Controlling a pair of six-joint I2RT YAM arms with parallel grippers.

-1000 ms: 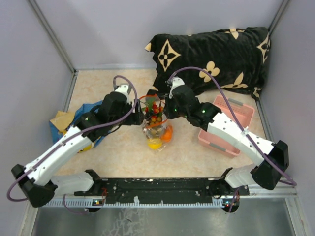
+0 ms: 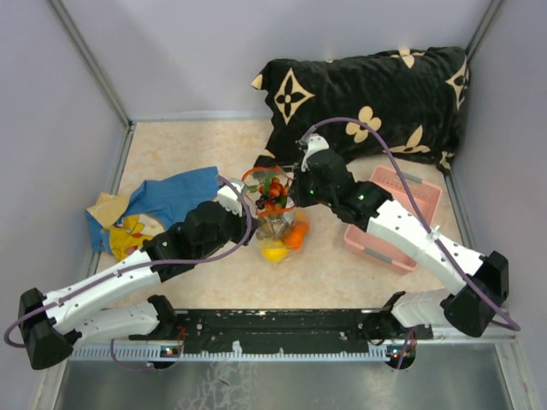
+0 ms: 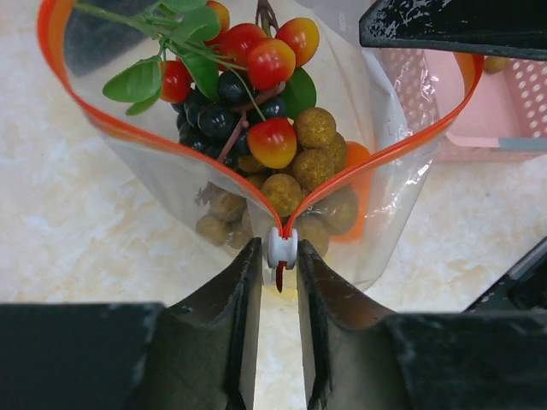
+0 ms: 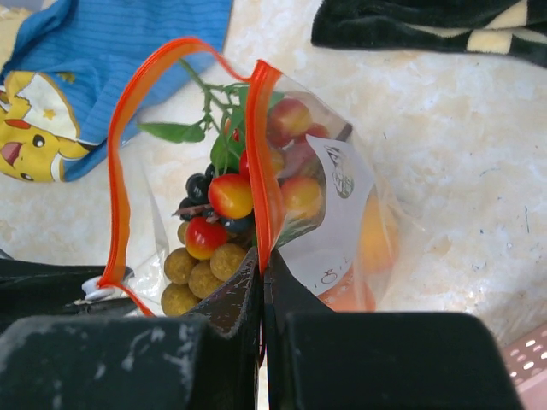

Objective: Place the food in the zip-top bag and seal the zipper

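A clear zip top bag with orange rims (image 4: 120, 205) holds red-yellow cherry tomatoes (image 3: 273, 142), dark berries (image 3: 218, 121), brown balls (image 3: 314, 128), green leaves and larger orange and yellow items. Its white slider (image 3: 282, 248) sits between the fingertips of my left gripper, at the lower end of the rim; whether they grip it is unclear. My right gripper is shut on the bag's orange rim, holding that side up. The bag's top is open.
A pink basket (image 2: 382, 253) stands to the right. A blue cloth (image 2: 171, 196) with yellow lies at the left, a black patterned cushion (image 2: 359, 94) at the back. Bare table shows at front and back left.
My left arm has swung down toward the front, its gripper now low beside the bag's front end. My right gripper and the bag have shifted slightly to the right.
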